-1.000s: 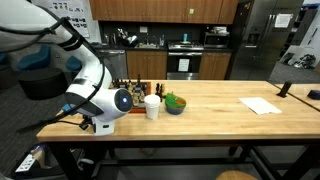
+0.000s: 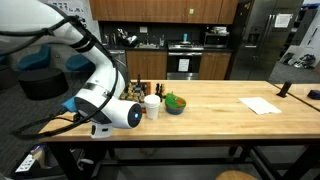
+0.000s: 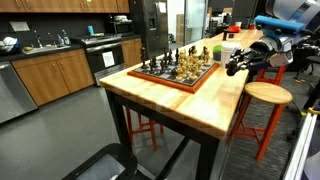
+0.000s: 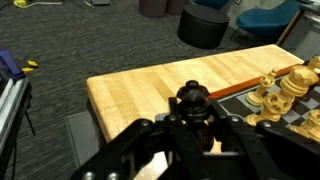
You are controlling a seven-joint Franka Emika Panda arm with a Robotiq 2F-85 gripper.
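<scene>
My gripper is shut on a dark chess piece (image 4: 193, 94), whose rounded top shows between the fingers in the wrist view. Its lower part is hidden by the fingers. In exterior view 2 the gripper (image 3: 238, 66) is at the right, beside the board and over the table's near edge strip. The chessboard (image 3: 150, 76) has a reddish-brown border. Dark pieces (image 3: 147, 56) stand toward its left end, and light wooden pieces (image 3: 185, 70) toward its right. Light pieces (image 4: 272, 103) also show at the right in the wrist view, apart from the gripper.
A white cup (image 2: 152, 106) and a bowl with green contents (image 2: 175, 104) stand right of the arm. White paper (image 2: 260, 105) lies farther along the wooden table (image 2: 220, 118), which is mostly clear there. A red-legged stool (image 3: 268, 94) stands by the table.
In exterior view 1 the arm's wrist has come lower and to the right since about a second ago. The cup and bowl have not moved.
</scene>
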